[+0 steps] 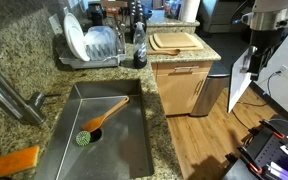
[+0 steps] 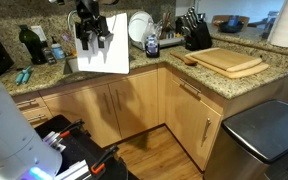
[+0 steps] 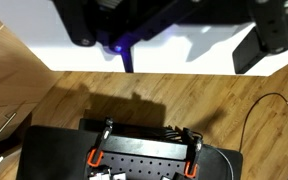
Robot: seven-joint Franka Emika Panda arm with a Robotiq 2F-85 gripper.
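My gripper (image 2: 93,40) hangs at the raised end of the arm, off to the right of the counter in the first exterior view. In the wrist view its dark fingers (image 3: 248,52) stand wide apart, so it looks open. A flat white panel (image 2: 102,58) is right at the gripper and spans the top of the wrist view. How the panel is attached or supported does not show. Inside the steel sink (image 1: 114,105) lie an orange spatula or spoon (image 1: 106,114) and a round green scrubber (image 1: 83,138), well away from the gripper.
A dish rack with white plates (image 1: 75,37) and a bottle (image 1: 140,46) stand behind the sink. Wooden boards (image 1: 177,42) rest on the far counter. An orange sponge (image 1: 15,161) sits by the faucet (image 1: 29,105). Wooden floor (image 3: 129,99) lies clear below the gripper.
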